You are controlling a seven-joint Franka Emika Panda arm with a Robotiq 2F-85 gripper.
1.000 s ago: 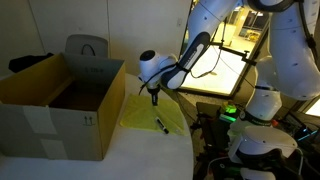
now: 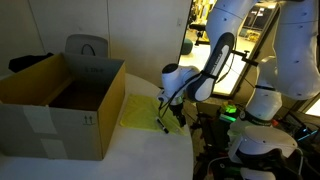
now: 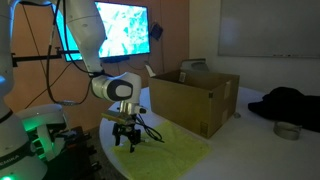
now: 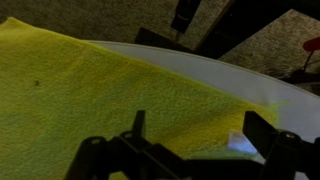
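A yellow cloth [image 2: 140, 111] lies spread on the white table; its edge and the table's rim cross the wrist view. My gripper stands open over the cloth near the table's edge, its dark fingers [image 4: 138, 124] apart. A small pale patch [image 4: 240, 143] shows beside the right finger; what it is cannot be made out. In the first exterior view a small dark, narrow object [image 2: 163, 127] is visible on the cloth near the gripper. Whether the fingertips touch the cloth is unclear.
A large open cardboard box [image 2: 72, 105] stands left of the cloth. Farther off in the second exterior view are a black cloth-like heap [image 3: 288, 104] and a round metal tin [image 3: 287, 130]. Bare table [image 2: 120, 157] lies in front of the box.
In exterior view 1 the arm has swung right and toward the camera, and the gripper is lower, near the cloth's right edge. The cloth and box look the same.
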